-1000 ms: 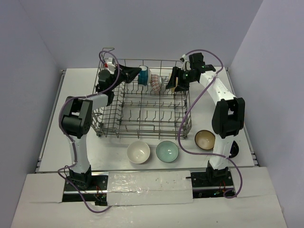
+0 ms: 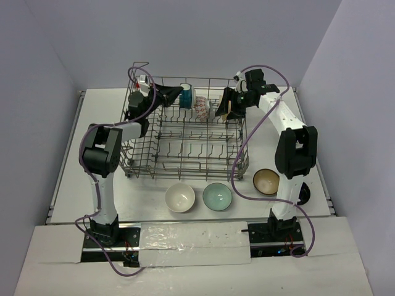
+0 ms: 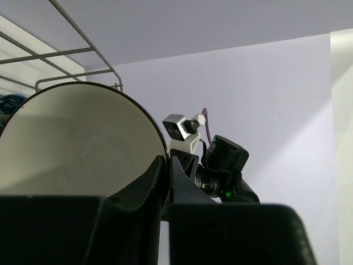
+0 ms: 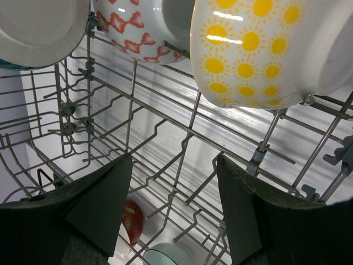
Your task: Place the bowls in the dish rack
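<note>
In the top view a blue-and-white bowl (image 2: pixel 187 97) stands on its side in the back of the wire dish rack (image 2: pixel 196 177). My left gripper (image 2: pixel 180 90) is shut on its rim; the left wrist view shows the fingers pinching the edge of its pale inside (image 3: pixel 83 143). Beside it sits a white bowl with red marks (image 2: pixel 202 108). A bowl with yellow suns (image 4: pixel 248 49) rests tilted on the rack wires, largely covered by the right arm from above. Over the rack's back right, my right gripper is open, with only wires visible between its fingers.
In front of the rack a white bowl (image 2: pixel 180 197) and a green bowl (image 2: pixel 217 197) lie on the table. A brown bowl (image 2: pixel 266 182) and a dark one (image 2: pixel 305 193) are at the right, near the right arm. The rack's middle and front are empty.
Hardly anything differs. The left arm has shifted very slightly, while the bowls and the right arm keep their places.
</note>
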